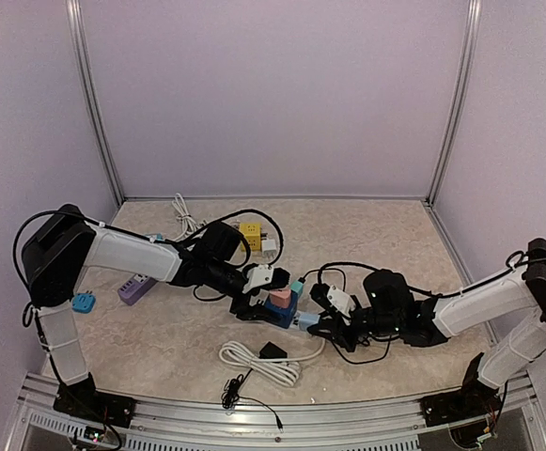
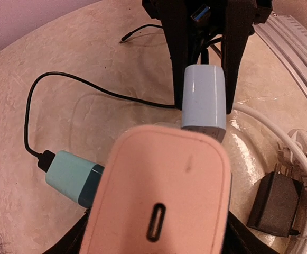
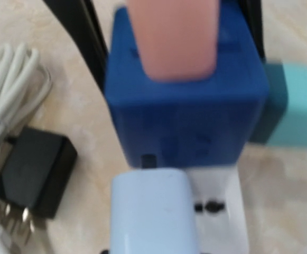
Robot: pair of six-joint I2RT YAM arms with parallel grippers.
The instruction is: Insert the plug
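Note:
A blue cube adapter [image 3: 185, 127] with a pink plug [image 2: 158, 196] on top sits on a white power strip [image 3: 222, 185]. My left gripper [image 1: 271, 303] is around the cube, its black fingers [image 3: 84, 42] on opposite sides; whether they press on it is unclear. My right gripper is shut on a light blue plug [image 2: 204, 95], held close beside the cube, over the strip's end. In the right wrist view the plug [image 3: 153, 211] covers part of the strip; an outlet shows to its right. Its prongs' fit is hidden.
A teal plug [image 2: 71, 174] with a black cable juts from the cube's side. A black adapter [image 2: 276, 203] and a coiled white cord [image 1: 263, 362] lie in front. A purple strip [image 1: 136, 287] and a yellow cube [image 1: 250, 235] are farther off.

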